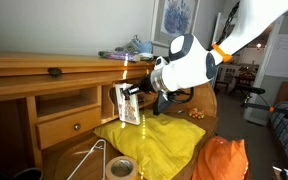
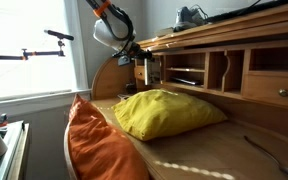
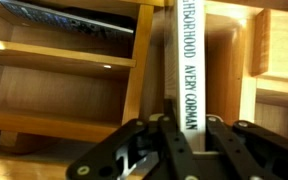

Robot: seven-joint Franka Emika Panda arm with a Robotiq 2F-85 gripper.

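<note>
A book with a white spine (image 3: 191,70) reading "AVERY CORMAN" is held by my gripper, whose dark fingers are shut on its near end. In exterior view 1 the pale cover of the book (image 1: 128,106) hangs upright at the desk's cubbyholes, above the yellow cloth, with the gripper (image 1: 142,88) at its upper right. Exterior view 2 shows the book (image 2: 154,69) as a narrow light shape before the shelves. Through the wrist view, it points toward a narrow upright compartment; how far in its far end reaches is hidden.
A yellow cloth (image 1: 164,145) lies on the desk below the arm, and an orange cloth (image 1: 222,160) is to its right. A roll of tape (image 1: 121,168) and a white stick-like item (image 1: 87,158) rest at the front left. Wooden shelves (image 3: 59,90) flank the compartment.
</note>
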